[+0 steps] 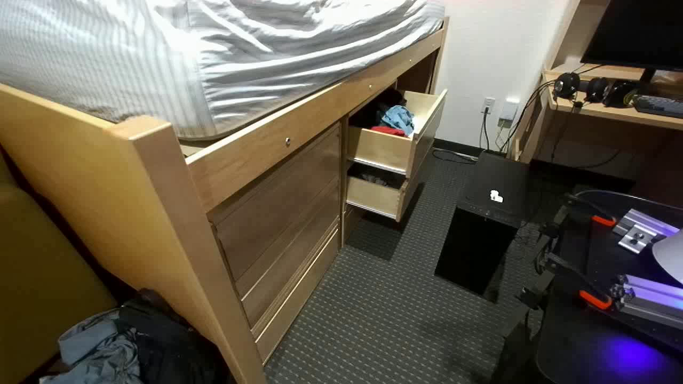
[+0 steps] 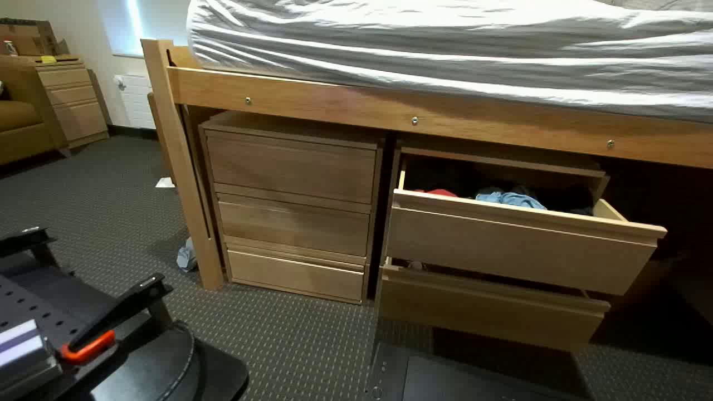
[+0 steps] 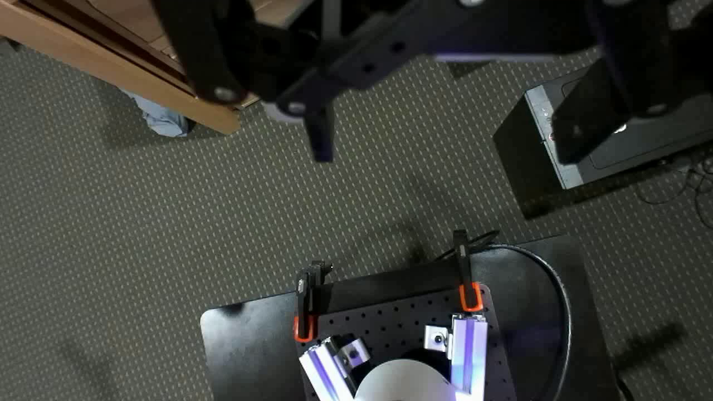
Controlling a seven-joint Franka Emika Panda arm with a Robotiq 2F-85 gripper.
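In the wrist view my gripper is open. Its two dark fingers are spread wide, and carpet and part of the computer tower show between their tips. Neither exterior view has the gripper in it. Under the bed, an upper wooden drawer stands pulled out, with blue cloth and red cloth inside. Below it, a lower drawer is pulled out less far, its contents mostly dark. The dresser to its left has its drawers closed.
A black computer tower stands on the floor close to the open drawers. My base sits on a black table with orange-tipped clamps. Dark clothes lie by the bed's foot post. Carpet between bed and table is clear except for the computer tower.
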